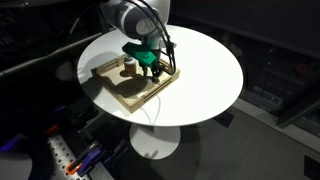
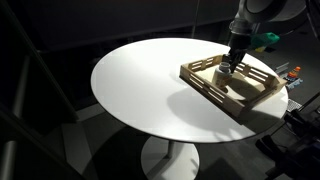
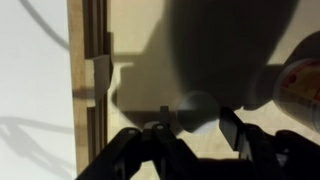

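Observation:
A small round white object point(image 3: 197, 112) lies over the tray floor in the wrist view, in the gap between my fingertips. My gripper is part open, one finger to each side of it; contact cannot be made out. To the right stands a jar point(image 3: 300, 88) with a reddish label, cut off by the frame edge. The same view shows the wall of the wooden tray point(image 3: 79, 70) on the left. From outside, a jar point(image 1: 130, 65) with a pale top is visible inside the tray point(image 1: 160, 90), beside my gripper point(image 1: 155, 75).
The tray rests on a round white table point(image 2: 135, 80), near one edge. Much of the tabletop outside the tray is bare. Slatted tray walls point(image 2: 205, 90) surround the objects, and dark cables hang along the arm.

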